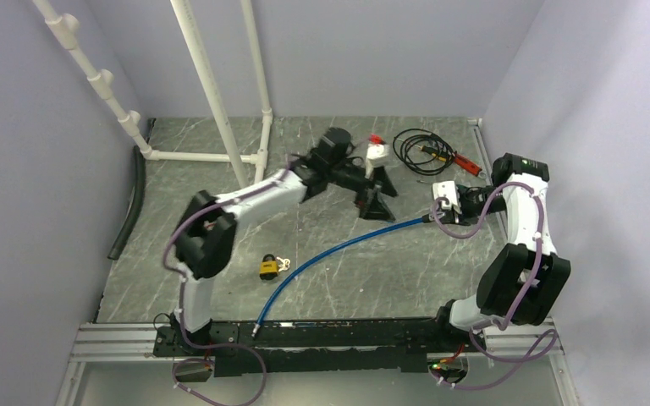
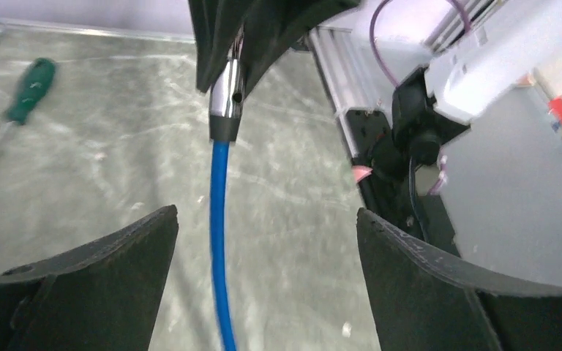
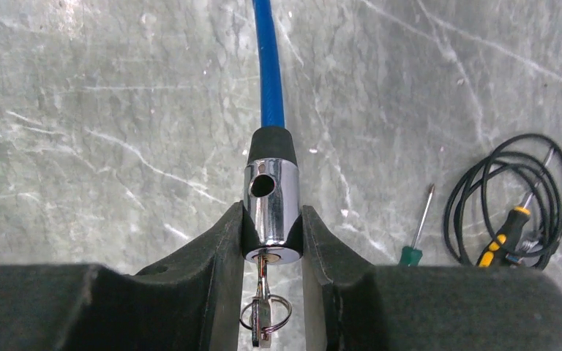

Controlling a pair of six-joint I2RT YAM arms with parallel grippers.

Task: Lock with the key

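A blue cable lock (image 1: pixel 338 248) runs in a curve from the front edge of the table to my right gripper. Its chrome lock head (image 3: pixel 271 205) is held between the fingers of my right gripper, which is shut on it. A key (image 3: pixel 262 281) with a ring (image 3: pixel 279 313) sits in the end of the head, and a round side hole in the head shows empty. My left gripper (image 1: pixel 381 203) stands open to the left of the head, apart from it, with nothing between its fingers.
A yellow padlock (image 1: pixel 268 268) with white keys lies front left. At the back right are a coiled black cable (image 1: pixel 406 148), a red-handled tool (image 1: pixel 466 164) and a green screwdriver (image 2: pixel 35 84). Grey tabletop between is clear.
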